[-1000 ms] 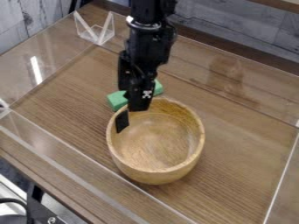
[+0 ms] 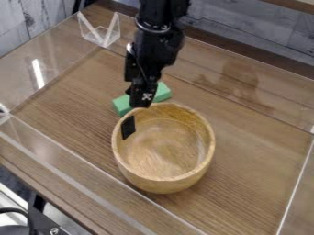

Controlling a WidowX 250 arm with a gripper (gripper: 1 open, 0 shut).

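Note:
The black arm reaches down from the top of the view, its gripper (image 2: pixel 140 87) hanging over a green block (image 2: pixel 123 103) that lies just behind a tan oval bowl (image 2: pixel 196 142). Whether the fingers are open or shut, and whether anything is between them, I cannot tell. A small dark object (image 2: pixel 128 128) is at the bowl's left rim.
The wooden table (image 2: pixel 245 193) is clear to the right and left of the bowl. A clear plastic item stands at the back left corner. A black cable lies at the lower left edge.
My gripper has moved up and back, away from the bowl, and slightly left. The bowl and green block look unmoved.

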